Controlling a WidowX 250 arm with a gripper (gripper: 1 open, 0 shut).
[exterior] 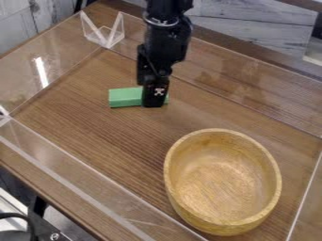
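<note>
A small green block [126, 97] lies flat on the wooden table [94, 151], left of centre. My black gripper [153, 95] is down over the block's right end, which it partly hides. The gripper's fingers point downward; whether they touch the block is hard to tell.
A large yellow bowl [223, 193] occupies the lower right. Clear plastic pieces stand at the upper left corner and left edge. A black cable lies at the bottom left. Apart from the green block, the middle of the table is clear.
</note>
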